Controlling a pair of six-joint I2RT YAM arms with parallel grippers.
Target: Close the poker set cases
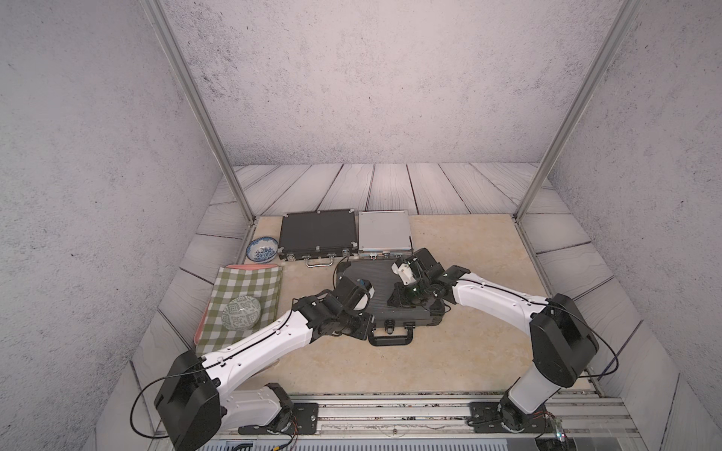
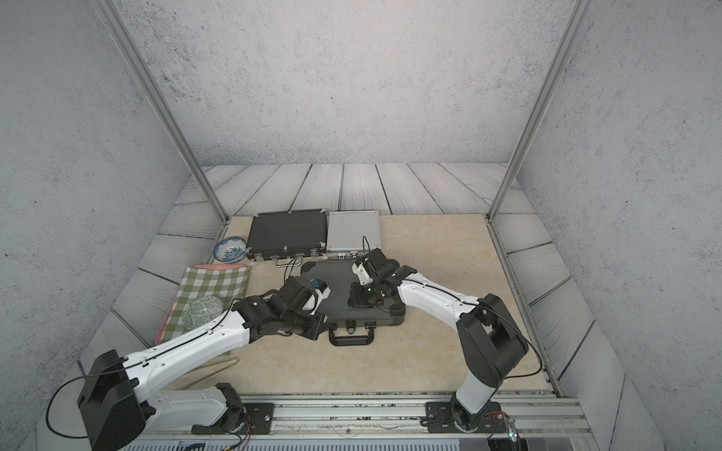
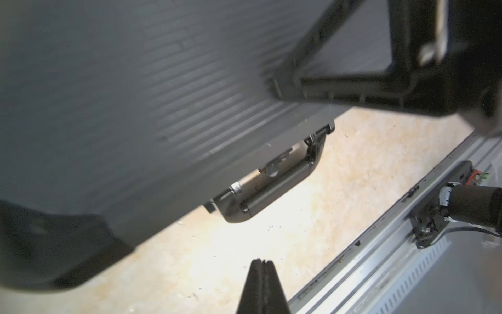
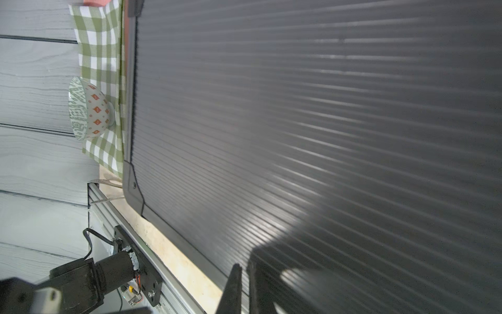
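Note:
In the top left view a black ridged case lies in the middle of the table with its lid down. Its handle points to the front, and whether its front latch is fastened cannot be made out. My left gripper is shut and empty, near the case's front left edge. My right gripper is shut, nothing visible between its fingers, low over the right part of the ridged lid; contact is unclear. Behind lie a black case and a silver case, both with lids down.
At the left are a blue-patterned bowl, a green checked cloth and a patterned bowl on it. The table's right side is open beyond my right arm. A metal rail runs along the front.

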